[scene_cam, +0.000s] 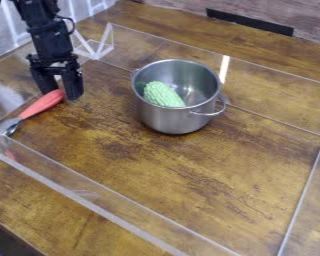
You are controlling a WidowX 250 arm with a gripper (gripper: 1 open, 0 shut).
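The black robot gripper [56, 84] reaches down at the upper left, over the upper end of a red-handled utensil [43, 106] with a metal tip that lies on the wooden table. Whether its fingers are open or shut on the handle cannot be told at this size. A steel pot [184, 114] stands right of centre, holding a pale green, ribbed object [164, 94].
Clear plastic walls border the wooden table [203, 190] at the left, front, right and back. The front and right of the table are bare.
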